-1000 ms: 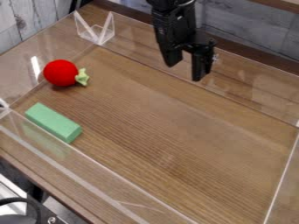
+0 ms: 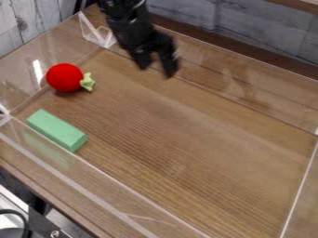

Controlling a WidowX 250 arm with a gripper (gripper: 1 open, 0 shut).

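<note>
A black robot arm (image 2: pixel 130 28) reaches down from the top centre, its blurred gripper (image 2: pixel 159 65) hanging over the upper middle of the wooden table. Whether its fingers are open or shut cannot be told. A red ball (image 2: pixel 65 77) with a small pale green piece (image 2: pixel 87 82) beside it lies at the left. A green block (image 2: pixel 56 131) lies lower left.
The wooden table (image 2: pixel 211 158) is bare across its middle and right. A raised rim (image 2: pixel 267 60) runs along the back. Black cables (image 2: pixel 13 223) show at the bottom left corner, off the table.
The arm and gripper have moved left from the upper centre-right toward the left. The ball and green block have not visibly moved.
</note>
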